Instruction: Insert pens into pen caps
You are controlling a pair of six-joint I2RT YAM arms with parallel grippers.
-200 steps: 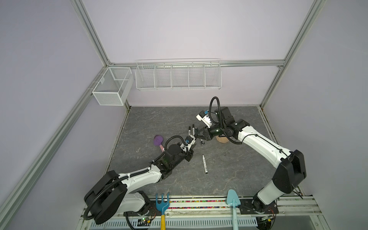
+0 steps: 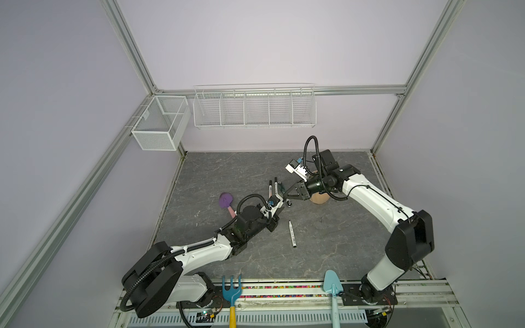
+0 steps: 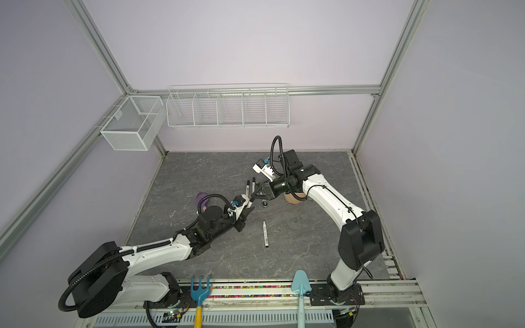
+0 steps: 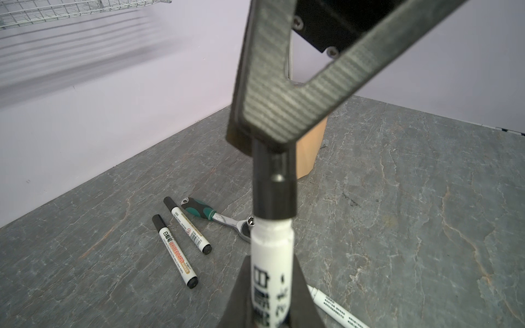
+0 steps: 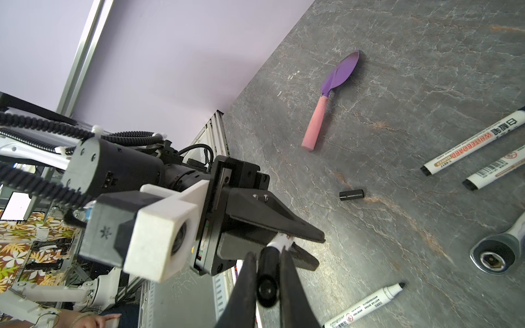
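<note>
My left gripper is shut on an upright white marker body (image 4: 271, 257), seen large in the left wrist view. Above it my right gripper (image 2: 288, 194) is shut on a black cap (image 4: 274, 191), which sits on or against the marker's top; how far in it is, I cannot tell. On the table lie two capped whiteboard markers (image 4: 174, 254) (image 4: 187, 227), an uncapped marker (image 5: 363, 303) with its black tip showing, and a loose black cap (image 5: 351, 194).
A ratchet (image 5: 492, 254) lies near the capped markers. A purple trowel with a pink handle (image 5: 316, 123) lies to the left, and a tan object (image 2: 320, 199) sits behind my right gripper. Wire baskets (image 2: 254, 106) hang on the back wall. The table's front is mostly clear.
My right gripper has moved slightly to the right and up; my left gripper has shifted a little to the right. The items on the table are unmoved.
</note>
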